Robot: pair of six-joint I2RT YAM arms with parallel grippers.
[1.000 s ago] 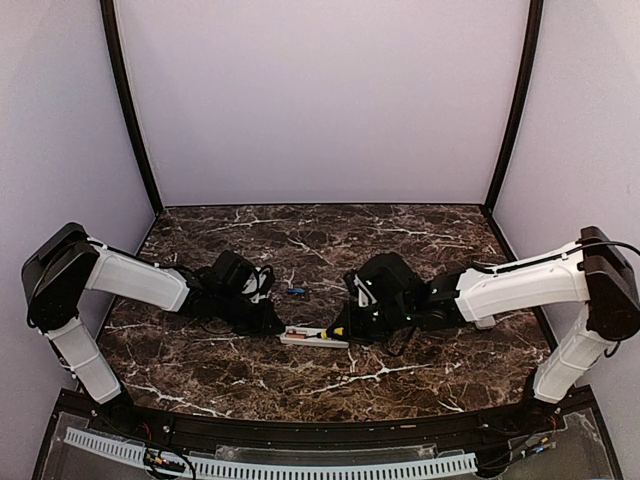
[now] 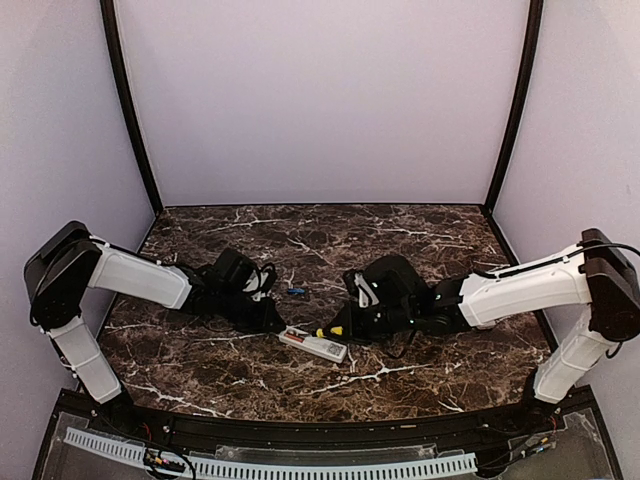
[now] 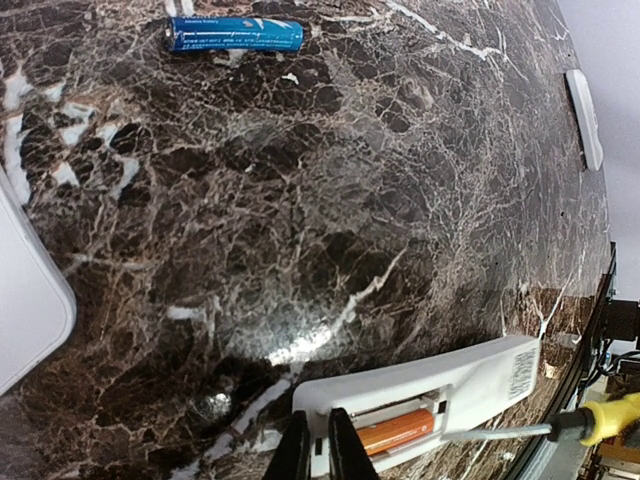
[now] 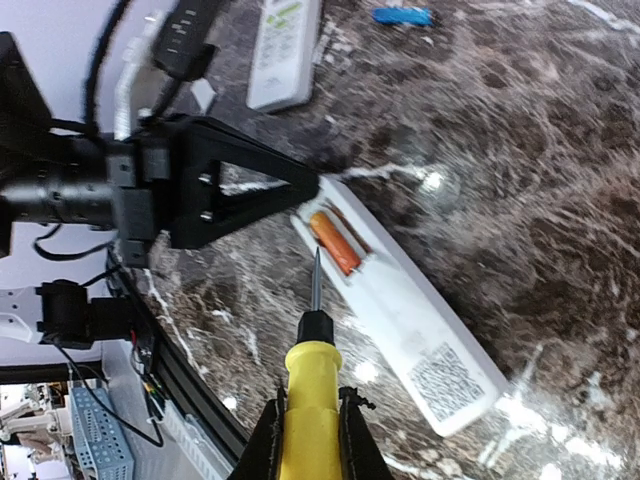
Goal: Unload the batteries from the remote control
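The white remote control (image 2: 315, 345) lies slantwise between my grippers, its battery compartment uncovered. One orange battery (image 4: 334, 242) sits in that compartment, beside an empty slot. My left gripper is shut at the compartment end of the remote, with nothing clearly visible between its fingers. My right gripper is shut on a screwdriver (image 4: 313, 385) with a yellow handle. The metal tip of the screwdriver points at the compartment's inner end, near the battery; whether it touches cannot be told. A blue battery (image 3: 235, 34) lies loose on the table behind the remote.
Another white device (image 4: 284, 55) with green marking lies beyond the left gripper. A small white piece (image 3: 584, 118) rests far to the right. The dark marble tabletop (image 2: 340, 235) is mostly clear toward the back.
The remote has turned: its right end has swung toward the front edge, while its left end stays by the left gripper. The screwdriver has shifted only slightly; the left arm is nearly still.
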